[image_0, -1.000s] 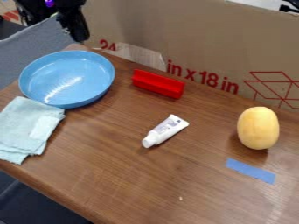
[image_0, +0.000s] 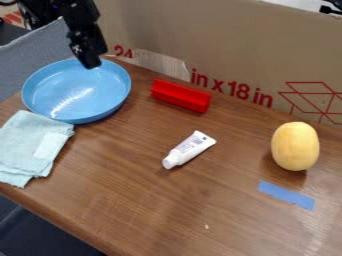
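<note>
My black gripper (image_0: 87, 50) hangs at the top left, just above the back of a blue plate (image_0: 76, 93); it looks open, with nothing visible between its fingers. The plate lies empty on the wooden table. A pale blue folded cloth (image_0: 27, 147) is at the left, in front of it. A red block (image_0: 181, 96) lies right of the plate, a white tube (image_0: 190, 149) lies near the middle, and a yellow oval object (image_0: 295, 146) stands on the right.
A cardboard box wall (image_0: 241, 45) runs along the back. A strip of blue tape (image_0: 286, 196) is stuck on the right. The front middle of the table (image_0: 160, 215) is clear.
My gripper has shifted slightly at the top left and come a little lower toward the plate. The objects on the table have not moved.
</note>
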